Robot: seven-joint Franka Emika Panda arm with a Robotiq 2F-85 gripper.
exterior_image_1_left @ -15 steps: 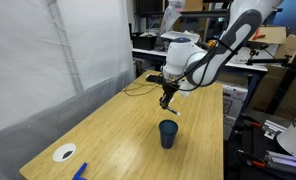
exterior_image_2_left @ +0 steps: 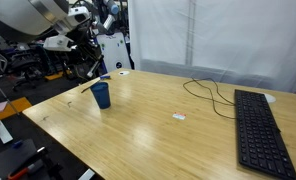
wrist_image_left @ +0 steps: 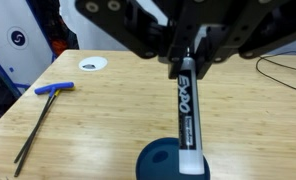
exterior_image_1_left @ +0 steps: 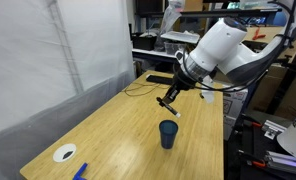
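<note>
An Expo marker (wrist_image_left: 186,112), grey with a black label band and a white end, is held between the fingers of my gripper, which is shut on it. In exterior view 1 the marker (exterior_image_1_left: 170,106) tilts down toward the blue cup (exterior_image_1_left: 168,134), its lower end above the cup. From the wrist, the cup (wrist_image_left: 158,160) lies below the marker's white end and is partly covered by it. The other exterior view has the cup (exterior_image_2_left: 101,94) standing upright on the table, with my gripper (exterior_image_2_left: 91,68) above it.
A blue-handled tool (wrist_image_left: 54,88) with a dark shaft and a white disc (wrist_image_left: 93,64) lie on the table. A black keyboard (exterior_image_2_left: 261,132) and a thin cable (exterior_image_2_left: 203,92) are well away from the cup. Much of the wooden tabletop (exterior_image_2_left: 168,125) is clear.
The arm has tilted my gripper over in exterior view 1, keeping the marker above the cup. The cup has stayed in place.
</note>
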